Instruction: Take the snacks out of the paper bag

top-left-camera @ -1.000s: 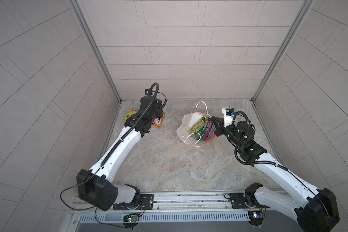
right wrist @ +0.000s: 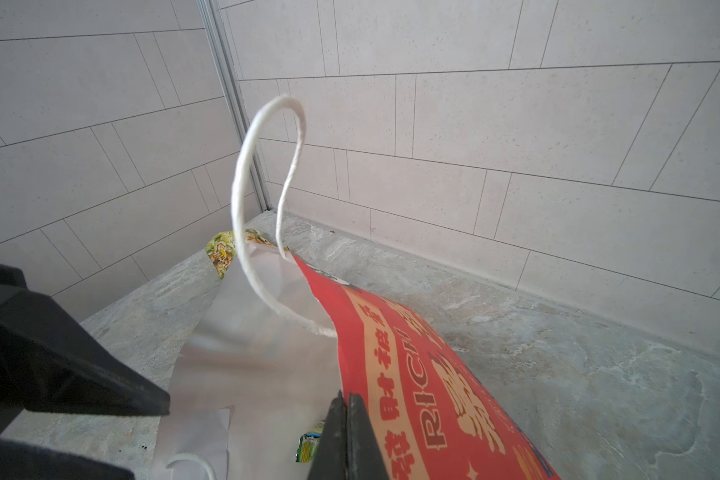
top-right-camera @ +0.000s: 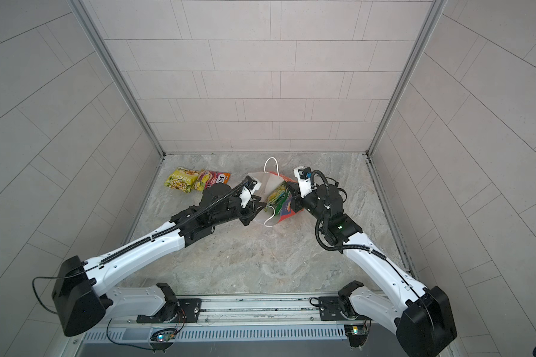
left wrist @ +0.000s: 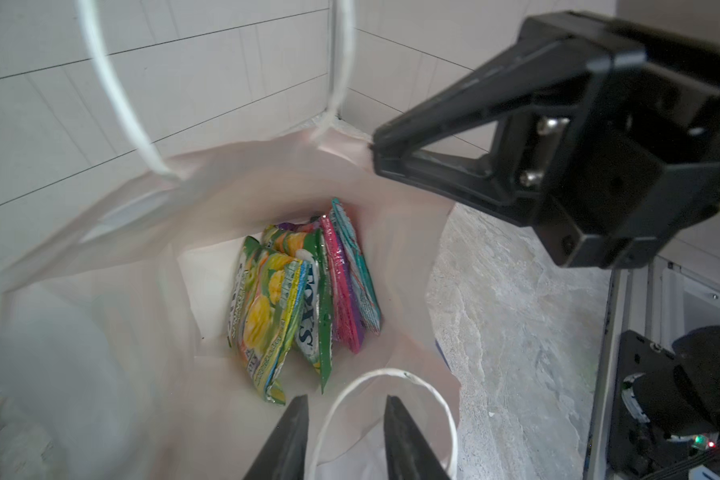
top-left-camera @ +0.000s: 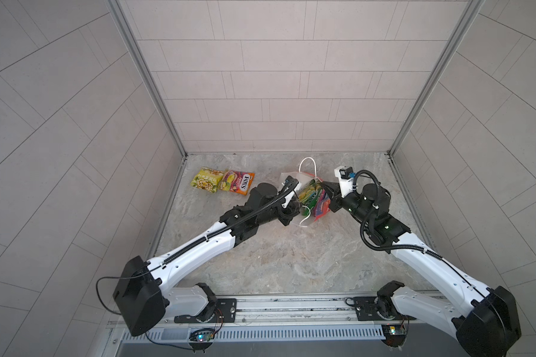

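The paper bag (right wrist: 424,376) stands in the middle of the table, tilted, its mouth open, with white rope handles. Several snack packets (left wrist: 272,312) are bunched inside. My left gripper is at the bag's mouth by the lower handle, open, with no packet between its fingers. My right gripper is shut at the bag's red-edged rim; at most thin paper lies between its fingers. Two snack packets, a yellow one (top-left-camera: 207,178) and a red one (top-left-camera: 238,181), lie outside the bag at the back left.
The grey stone table (top-left-camera: 256,267) is clear in front of the bag. Tiled walls (top-left-camera: 268,83) close in the back and sides, and a metal rail (top-left-camera: 297,303) runs along the front edge.
My left arm has swung from over the packets at the back left to the bag's mouth, uncovering those packets. The right arm has barely moved.
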